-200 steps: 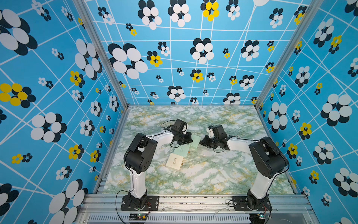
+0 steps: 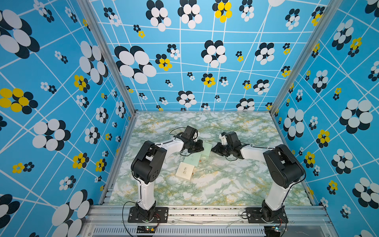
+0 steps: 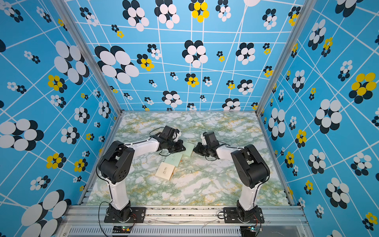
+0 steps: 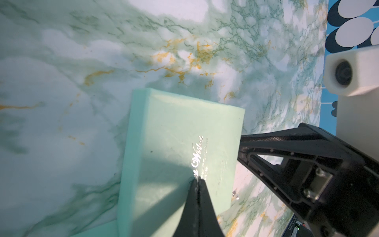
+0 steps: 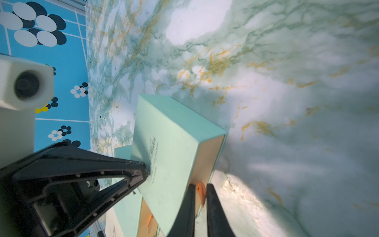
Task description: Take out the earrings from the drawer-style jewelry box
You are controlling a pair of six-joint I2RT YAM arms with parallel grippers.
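A mint jewelry box (image 5: 165,158) with silver lettering lies between the two grippers near the table's middle. Its side facing my right gripper carries an orange pull tab (image 5: 201,192). My left gripper is shut, its fingertips over or against the box's lettered top (image 4: 177,134). My right gripper is part open at the box's side, its fingertips at the pull tab; whether they grip it is unclear. No earrings can be made out.
A second mint box (image 2: 189,158) adjoins the first toward the front left, with a cream box (image 2: 184,171) beyond it. The marble table (image 2: 244,181) is clear elsewhere but for a few small shiny pieces to the right of the second mint box and the cream box.
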